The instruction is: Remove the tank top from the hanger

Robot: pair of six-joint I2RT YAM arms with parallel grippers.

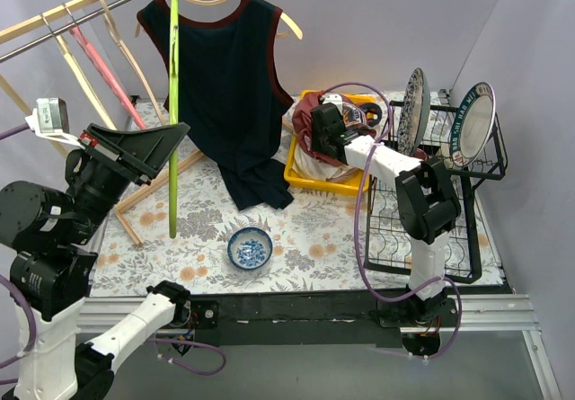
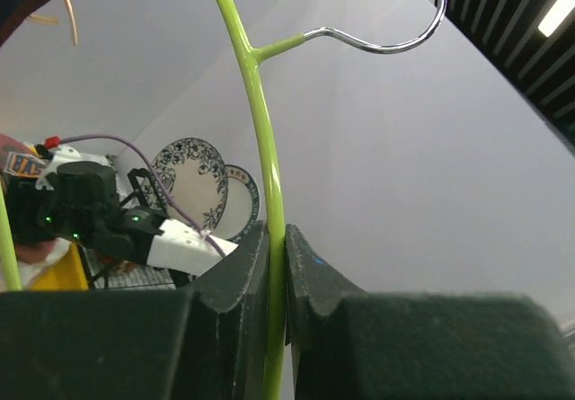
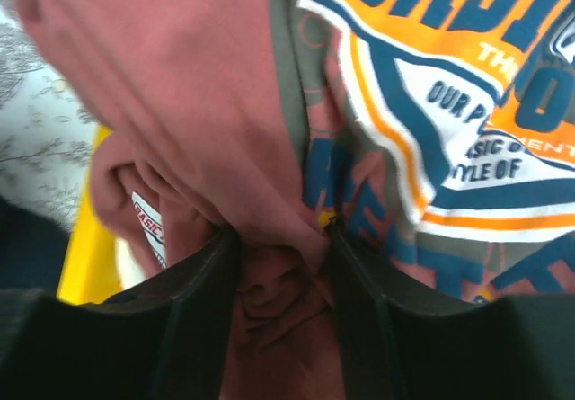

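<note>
A dark green tank top with maroon trim hangs on a pale wooden hanger at the back. A bright green hanger with a metal hook stands bare in the left wrist view, and my left gripper is shut on its bar. The hanger stands in front of the tank top's left edge in the top view. A reddish-brown printed garment lies bunched in the yellow basket. My right gripper is down among its folds, fingers apart, with cloth between them.
Empty hangers, including a pink one, hang from the rod at the left. A blue-patterned bowl sits on the table. Plates stand in a black wire rack at the right. The table's front middle is clear except for the blue-patterned bowl.
</note>
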